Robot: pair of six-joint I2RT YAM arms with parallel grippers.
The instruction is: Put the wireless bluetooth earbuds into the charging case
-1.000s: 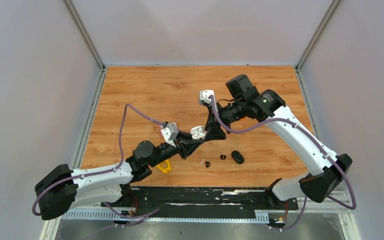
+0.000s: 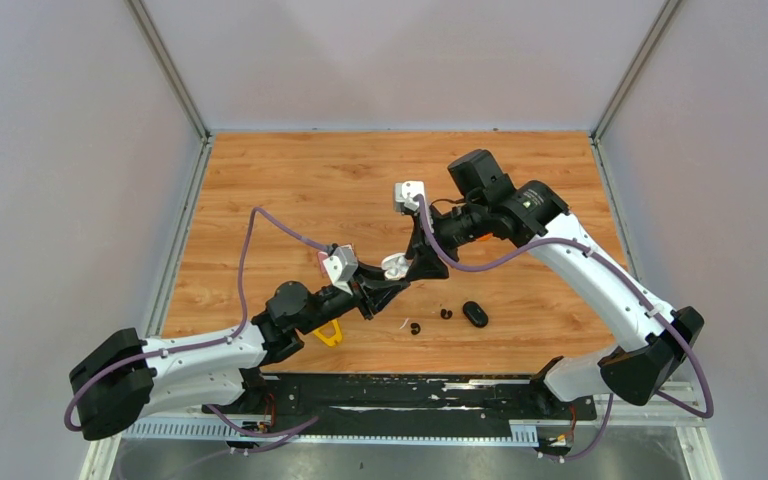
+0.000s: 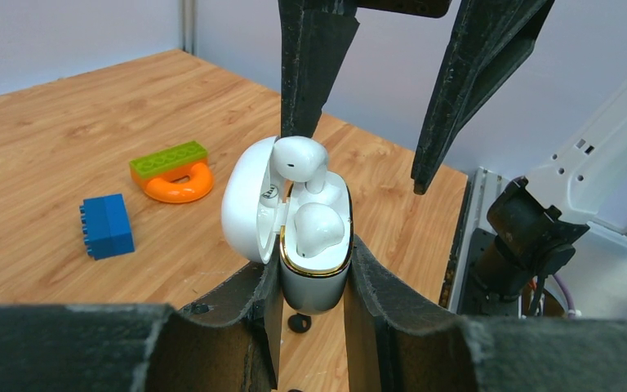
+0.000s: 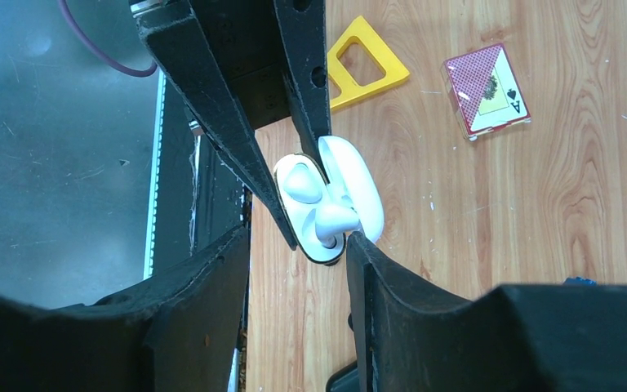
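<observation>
The white open charging case (image 3: pixel 249 204) is held upright in my left gripper, shut on its base, above the middle of the table. One earbud (image 3: pixel 318 229) sits in the case; another (image 3: pixel 298 158) has its stem down at the other slot, head raised. My right gripper is open beside the case, one black finger just behind it and the other apart, in the left wrist view. Whether that raised earbud is fully seated I cannot tell.
On the table lie a blue brick (image 3: pixel 108 226), an orange-green toy (image 3: pixel 178 184), a yellow triangle (image 4: pixel 380 61), a card box (image 4: pixel 486 90), a black oval object (image 2: pixel 475 314) and several small dark pieces. The back of the table is clear.
My right gripper has shifted very slightly left and down in the top view. The left arm and case look unchanged.
</observation>
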